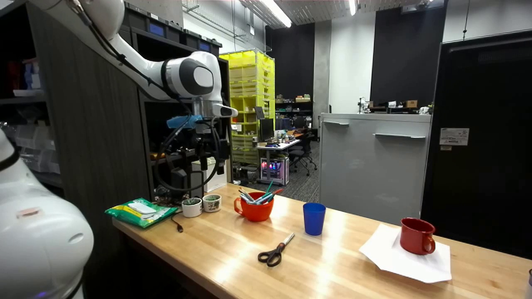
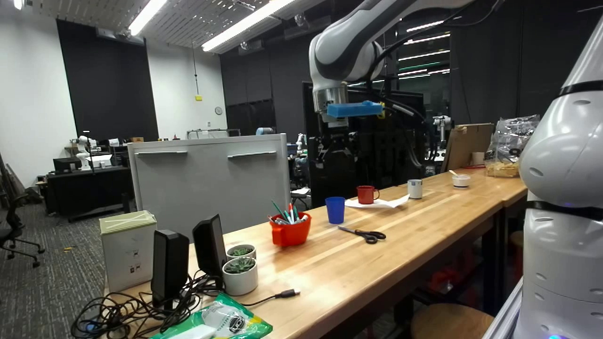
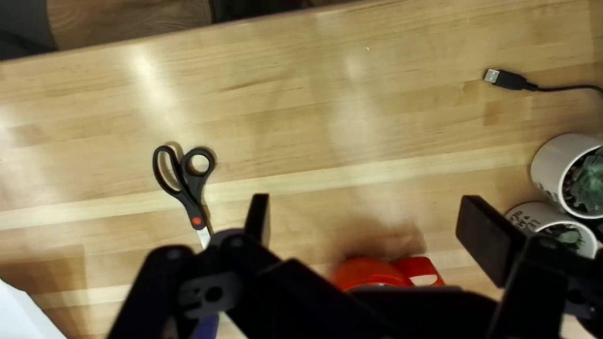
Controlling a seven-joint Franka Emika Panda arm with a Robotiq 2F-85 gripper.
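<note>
My gripper hangs open above the wooden table, nothing between its fingers. Below it in the wrist view, an orange-red mug [image 3: 370, 272] is partly covered by the gripper's body. That mug [image 1: 257, 209] holds several pens and markers [image 1: 259, 197]. Black-handled scissors [image 1: 275, 252] lie flat on the tabletop, apart from the mug; in the wrist view the scissors' handles [image 3: 192, 181] are left of the gripper, their blades partly hidden. A blue cup [image 1: 314, 219] stands upright beyond the orange-red mug. On a white sheet [image 1: 389, 251] rests a dark red mug [image 1: 417, 236].
Two small potted succulents [image 2: 240, 276], black speakers [image 2: 209, 246], tangled cables and a green packet [image 2: 217, 322] crowd one end. A USB cable [image 3: 511, 80] lies near the pots. A white mug [image 2: 415, 189] stands beyond the sheet. Bare wood surrounds the scissors.
</note>
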